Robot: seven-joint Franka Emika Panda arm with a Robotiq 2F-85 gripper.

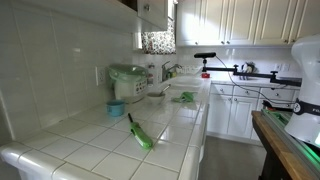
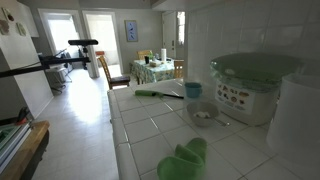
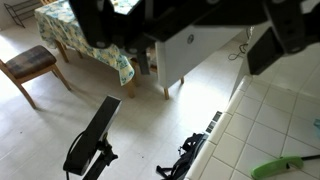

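Note:
Along the top of the wrist view, dark and blurred, my gripper stands open; its fingers (image 3: pixel 268 48) are wide apart and I see nothing held between them. A green-handled utensil (image 1: pixel 140 134) lies on the white tiled counter (image 1: pixel 85 142). Its green handle (image 3: pixel 284 165) shows at the lower right of the wrist view, off to the side of the gripper and apart from it. In exterior view 2 the same utensil (image 2: pixel 152 93) lies near the counter's far end. Neither exterior view shows my gripper.
A blue cup (image 1: pixel 116 108), a white bowl (image 2: pixel 203 114), a crumpled green cloth (image 2: pixel 184 161) and a white bin (image 2: pixel 245 92) stand or lie on the counter. The wall rises behind. Past the edge are floor, a covered table (image 3: pixel 80 20) and a chair (image 3: pixel 28 65).

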